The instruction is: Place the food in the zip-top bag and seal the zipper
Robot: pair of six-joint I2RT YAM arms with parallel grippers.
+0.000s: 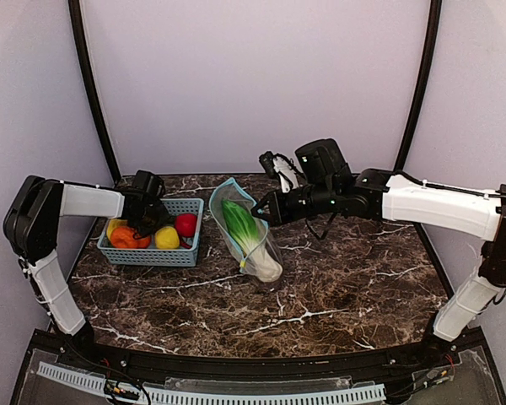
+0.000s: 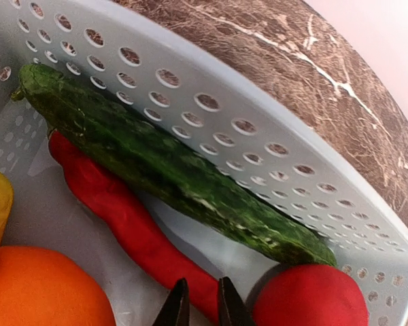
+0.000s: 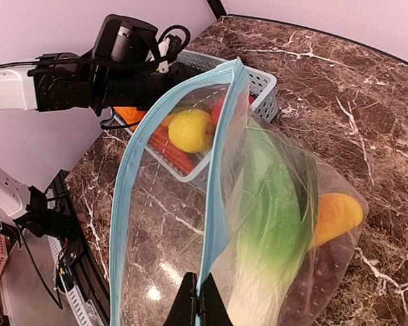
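The zip bag (image 1: 261, 253) holds a bok choy (image 1: 242, 224); my right gripper is shut on its blue rim (image 3: 126, 197). An orange piece (image 3: 336, 216) also shows through the plastic. My left gripper is down in the basket (image 1: 152, 258), above a red pepper (image 2: 129, 221); whether it holds anything is hard to see. Beside the pepper lie a cucumber (image 2: 170, 173), a red round item (image 2: 309, 299) and an orange item (image 2: 41, 292). A yellow fruit (image 1: 167, 237) is also in the basket.
The marble table (image 1: 346, 304) is clear in front of and to the right of the bag. The basket stands at the left, the bag in the middle; walls bound both sides.
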